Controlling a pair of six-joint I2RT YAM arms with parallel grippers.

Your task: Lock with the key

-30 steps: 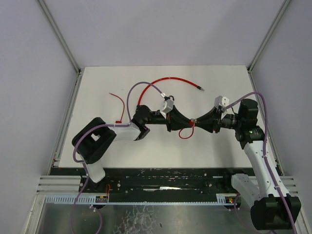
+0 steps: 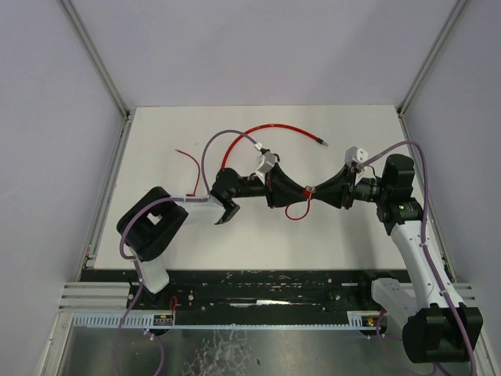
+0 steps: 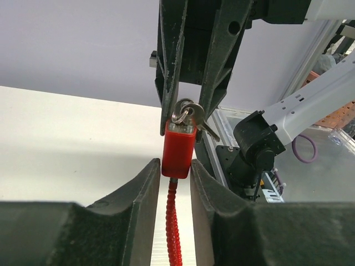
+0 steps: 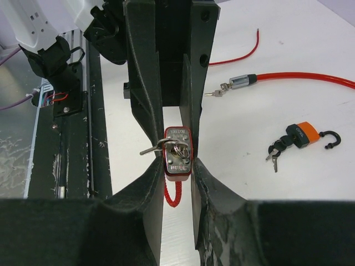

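A small red padlock body (image 3: 177,151) with a silver top, keys and ring, and a red braided cord (image 3: 171,227) hanging below it, is held mid-air between both grippers, over the white board's middle. My right gripper (image 2: 315,192) is shut on the lock. My left gripper (image 2: 301,196) faces it from the left, fingertips at the lock's lower part; how far they stand apart is hard to tell. In the right wrist view the silver lock face (image 4: 178,144) carries the ring and a key sticking out to the left.
A red cable lock (image 2: 270,125) lies along the back. An orange padlock (image 4: 306,133) with keys lies on the board, and a thin red cord (image 2: 188,160) at the left. The front middle of the board is clear.
The two grippers and the lock have shifted very slightly in the top view; the lock stays between them.
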